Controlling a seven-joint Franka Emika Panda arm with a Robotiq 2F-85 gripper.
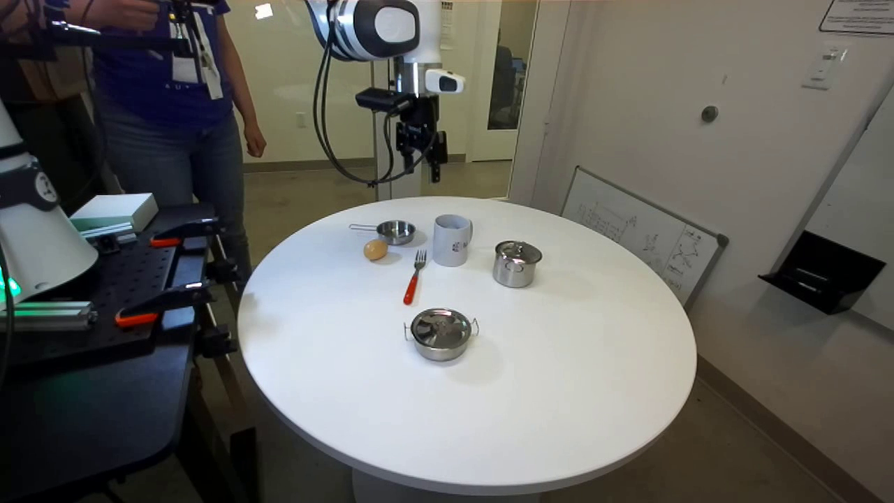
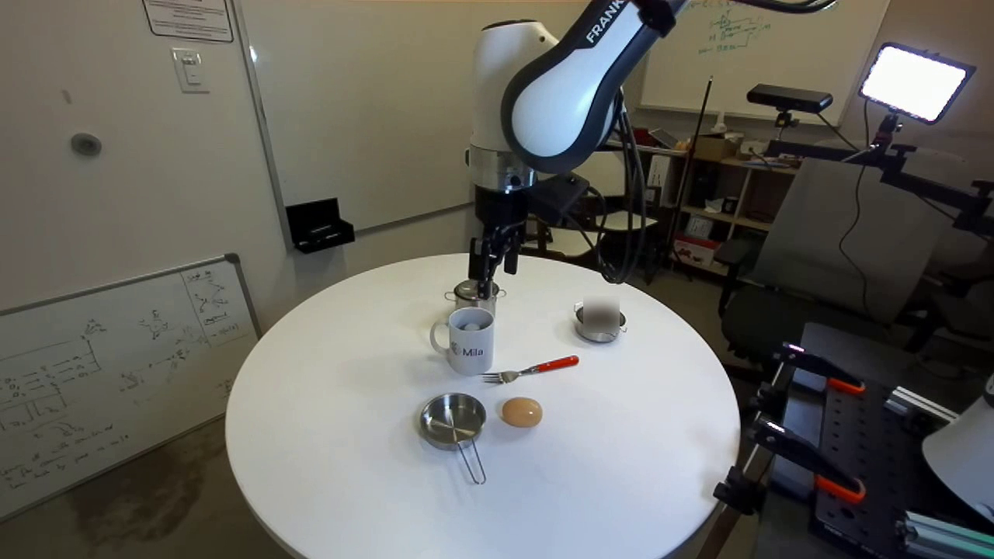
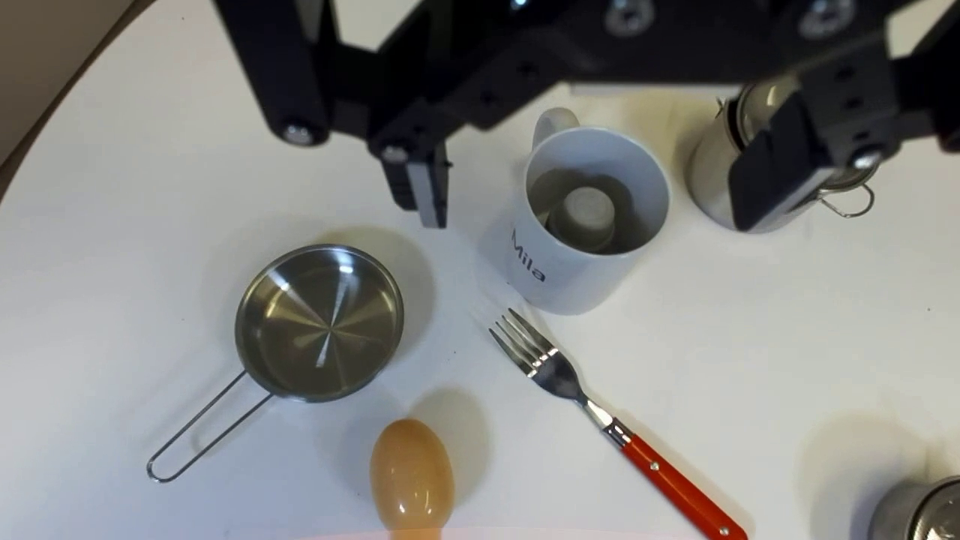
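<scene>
My gripper hangs above the table with its fingers wide apart and nothing between the fingers. Below it in the wrist view stands a white mug (image 3: 576, 270) marked "Mila", upright, with a pale round object (image 3: 587, 216) inside. A fork (image 3: 661, 468) with a red handle lies beside the mug. The small steel pan (image 3: 319, 324) with a wire handle sits to the left, and a brown egg (image 3: 412, 477) rests near it. A lidded steel pot (image 3: 720, 180) is partly hidden behind one finger.
A low lidded pan (image 1: 441, 335) with two side handles stands toward the front of the round white table (image 1: 553, 394). Much of the table's front and right is clear. A person (image 1: 167, 126) stands behind the side bench (image 1: 100, 394) at the left.
</scene>
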